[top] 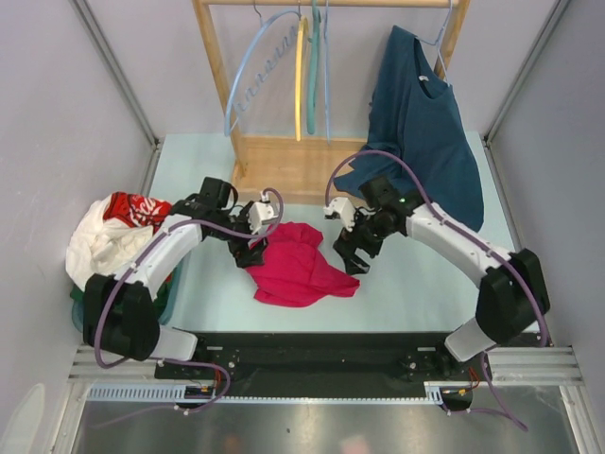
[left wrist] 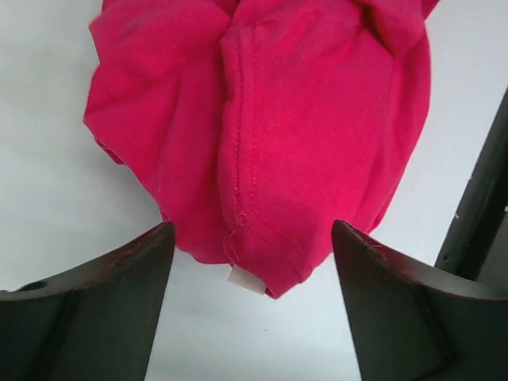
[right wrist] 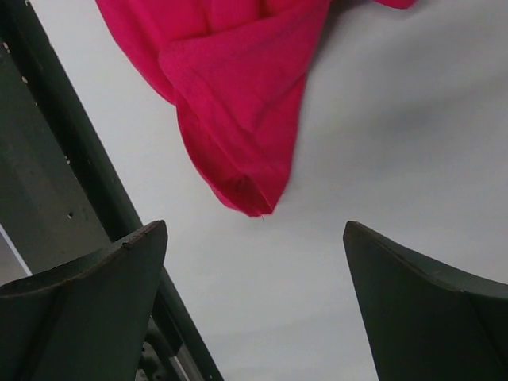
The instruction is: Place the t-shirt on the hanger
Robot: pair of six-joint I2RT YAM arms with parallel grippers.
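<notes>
A red t-shirt (top: 298,270) lies crumpled on the white table, reaching toward the right in the top view. My left gripper hangs over its left part, fingers apart around a folded edge with a stitched seam; a grip on it is not visible. My right gripper stands open just beside the pointed right corner of the shirt, nothing between its fingers. Empty hangers (top: 299,76) in blue, yellow and teal hang from the wooden rack.
A dark blue shirt (top: 421,142) hangs at the rack's right. A basket (top: 168,303) of white and red clothes stands far left. The rack's wooden base (top: 284,165) lies behind the red shirt. Table front edge (top: 312,336) is close.
</notes>
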